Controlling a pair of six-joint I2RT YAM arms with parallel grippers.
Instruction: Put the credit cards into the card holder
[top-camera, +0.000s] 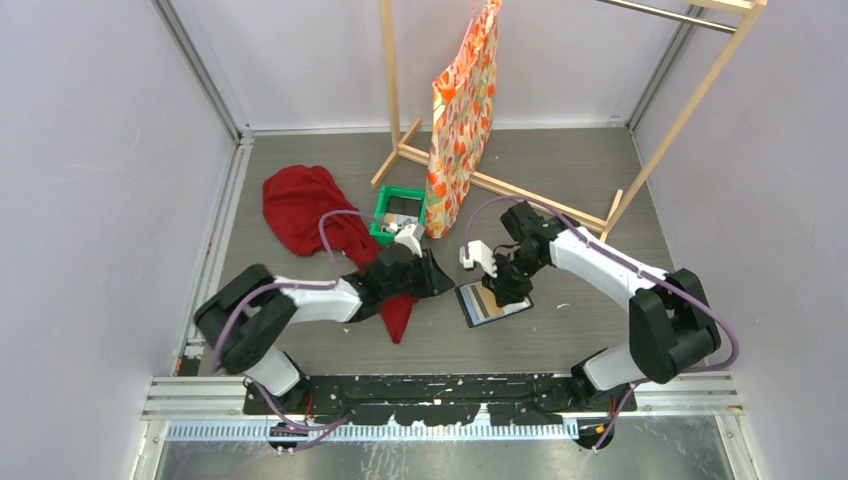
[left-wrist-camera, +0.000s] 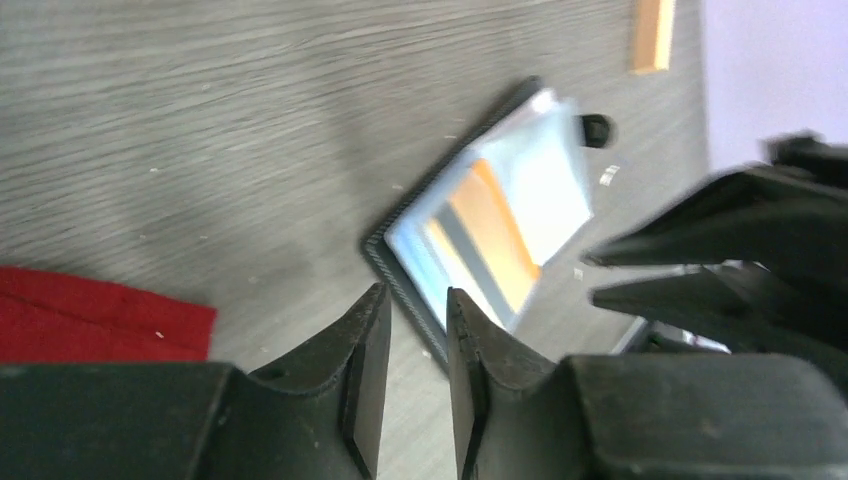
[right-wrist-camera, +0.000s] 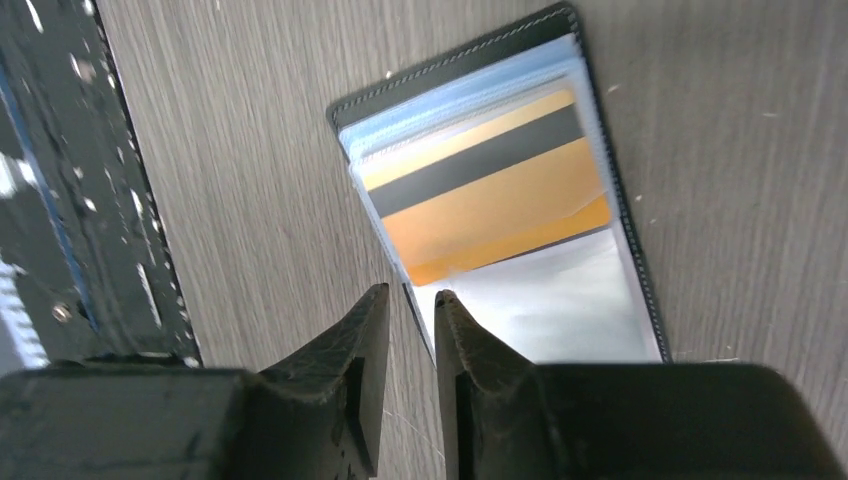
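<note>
The black card holder (right-wrist-camera: 446, 72) lies on the floor in front of the right arm, an orange card with a dark stripe (right-wrist-camera: 490, 175) resting in its pocket. A pale blue sleeve edge (right-wrist-camera: 455, 95) lines its far end, and a white area (right-wrist-camera: 550, 290) fills the near half. Above that white half hangs my right gripper, part open, nothing between its fingers. My left gripper is also part open and empty, to the left of the holder. The dark fingers (left-wrist-camera: 690, 225) of the right gripper show blurred at the right of the left wrist view.
A green bin (top-camera: 381, 207) with cards and a dark item inside stands behind the left arm. Red cloth (top-camera: 300, 210) spreads on the left, partly under that arm. A wooden rack (top-camera: 540, 200) with a floral cloth (top-camera: 463, 130) stands behind. Floor right of the holder is free.
</note>
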